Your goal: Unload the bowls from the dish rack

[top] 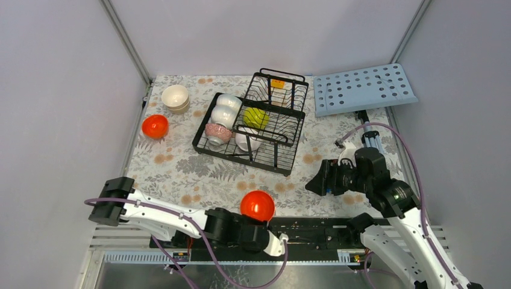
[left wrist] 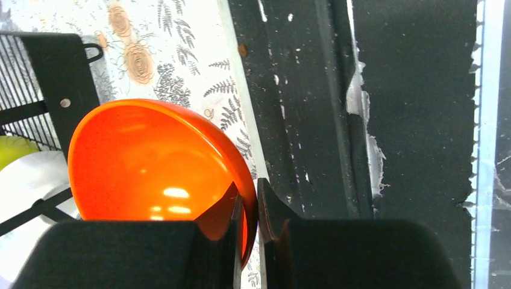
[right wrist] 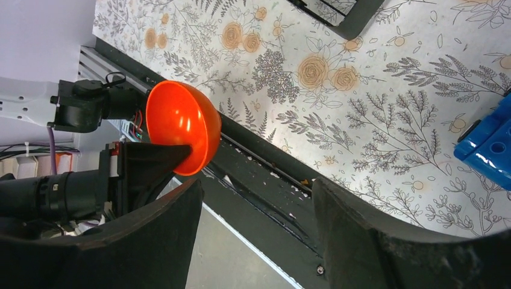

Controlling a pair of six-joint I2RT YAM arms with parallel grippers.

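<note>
An orange bowl (left wrist: pixel 150 156) is pinched at its rim by my left gripper, which is shut on it. In the top view that bowl (top: pixel 257 205) hangs near the table's front edge, in front of the black dish rack (top: pixel 260 162). Inside the rack are white bowls (top: pixel 222 115), a pink patterned bowl (top: pixel 218 132) and a yellow-green bowl (top: pixel 255 118). My right gripper is partly open over the front edge, with nothing between its fingers; the held bowl (right wrist: pixel 184 123) lies beyond it to the left.
Stacked cream bowls (top: pixel 175 96) and another orange bowl (top: pixel 155 126) stand at the table's left. A blue object (right wrist: pixel 491 144) lies on the right side of the table. A light-blue perforated panel (top: pixel 364 90) sits at the back right. The table's front left is clear.
</note>
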